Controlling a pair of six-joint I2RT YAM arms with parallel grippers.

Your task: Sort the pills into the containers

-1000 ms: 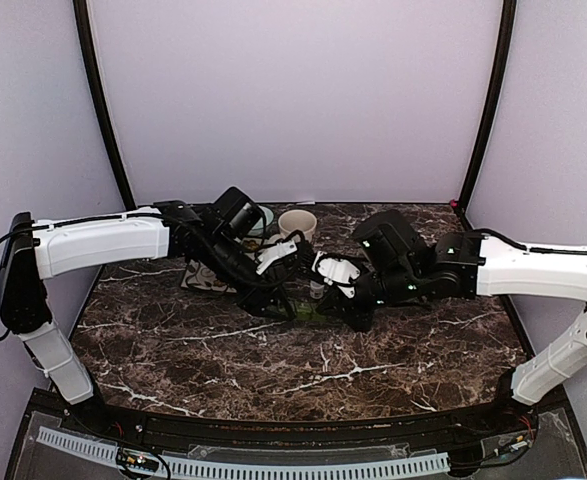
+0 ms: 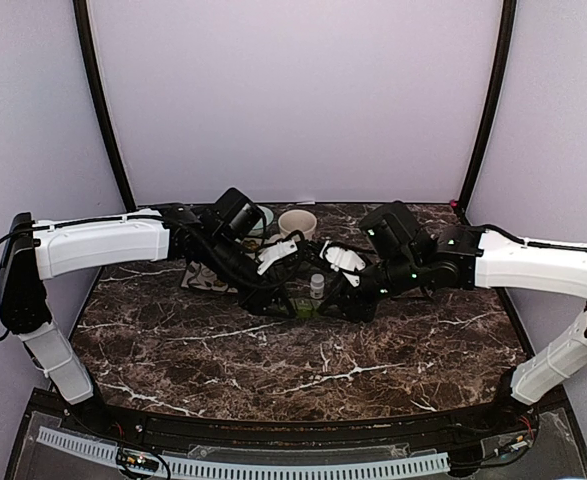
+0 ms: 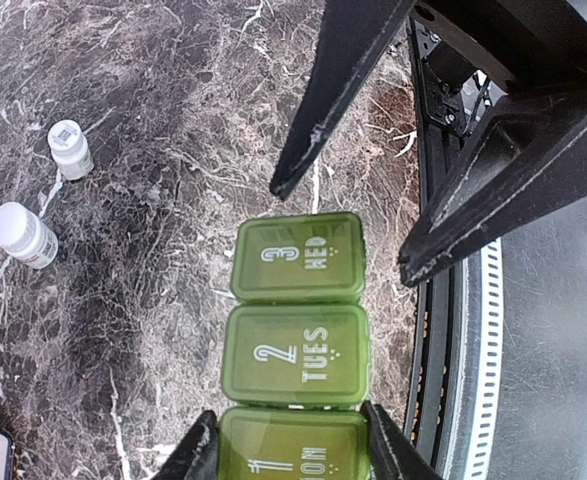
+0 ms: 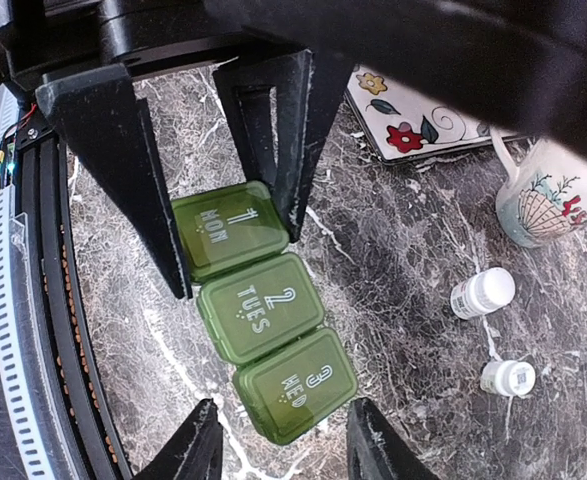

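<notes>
A green pill organizer [image 2: 303, 308] hangs between the grippers, its lidded compartments marked 1 MON, 2 TUES [image 3: 295, 352] and 3 WED [image 4: 295, 385]. My left gripper is shut on the MON end. My right gripper is open near the WED end, nothing between its fingers; in the left wrist view its dark fingers stand just beyond that end. Two white pill bottles [image 3: 23, 234] [image 4: 506, 378] stand on the marble table [image 2: 303, 365], beside the organizer in both wrist views.
A patterned tray [image 4: 413, 120] and a mug [image 4: 543, 200] stand behind, with a cream cup [image 2: 297, 222] and a pale plate at the back. The front of the table is clear.
The right arm has moved slightly up and back, exposing more of the organizer and bottle in the top view. The left arm looks unmoved.
</notes>
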